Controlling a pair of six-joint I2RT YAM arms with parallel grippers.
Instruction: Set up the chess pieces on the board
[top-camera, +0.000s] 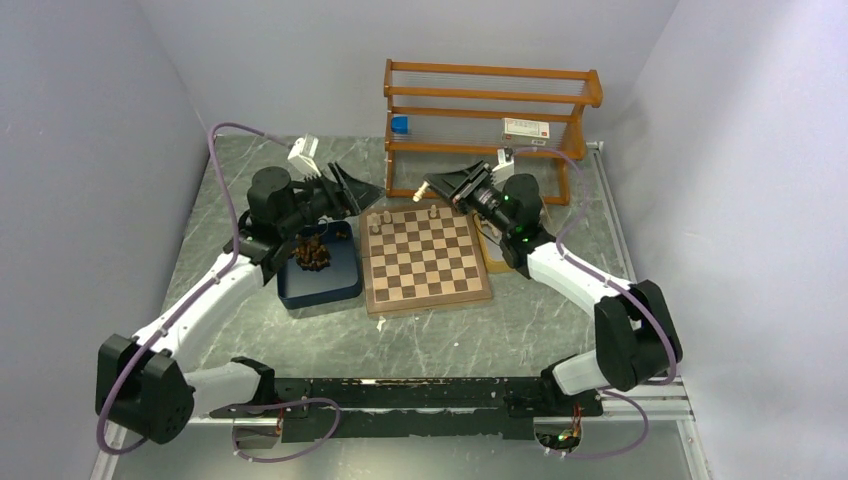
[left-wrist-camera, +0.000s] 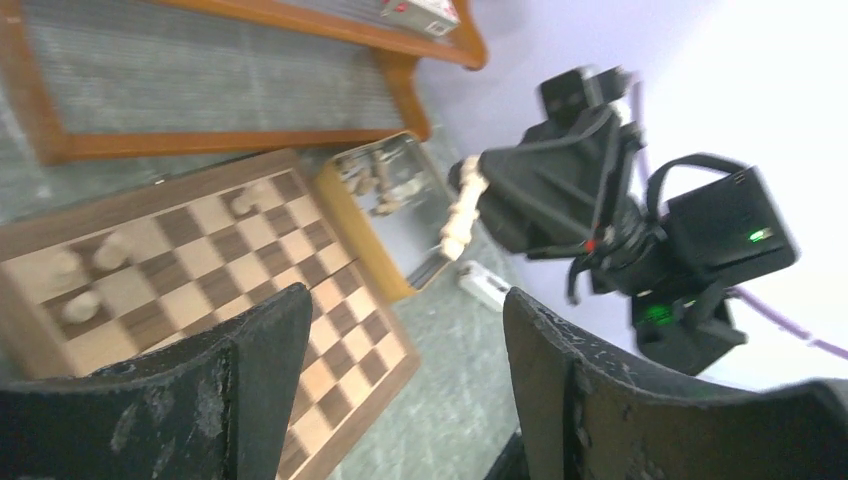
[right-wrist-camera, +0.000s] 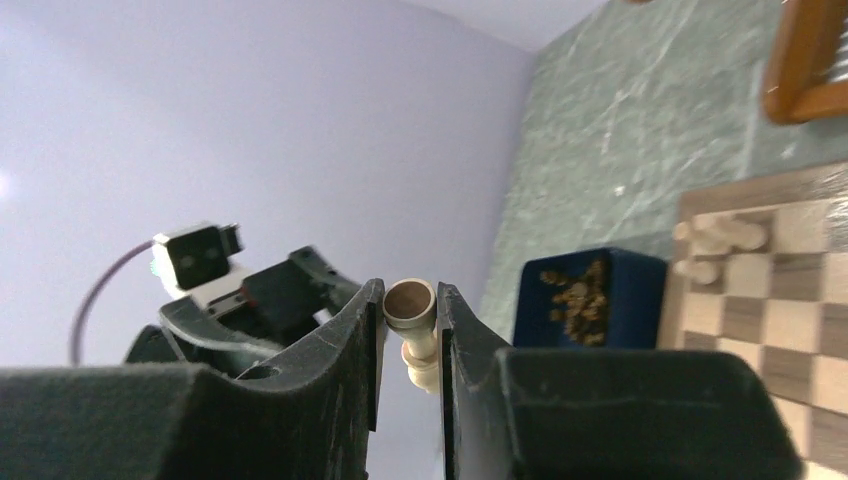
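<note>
A white chess piece (top-camera: 421, 191) is pinched in my right gripper, its round base toward the right wrist camera. My left gripper is parted and empty, facing the right one across a gap above the back of the board. The wooden chessboard (top-camera: 425, 262) carries a few white pieces: some in its back left corner, and another piece (top-camera: 433, 211) on the back row. More white pieces (left-wrist-camera: 385, 190) lie in a yellow-sided tray (left-wrist-camera: 352, 215) right of the board.
Left of the board stands a dark blue bin (top-camera: 340, 287) with dark pieces (top-camera: 312, 255) heaped inside. A wooden rack (top-camera: 490, 147) rises behind the board. The marble table in front (top-camera: 450, 345) is mostly clear.
</note>
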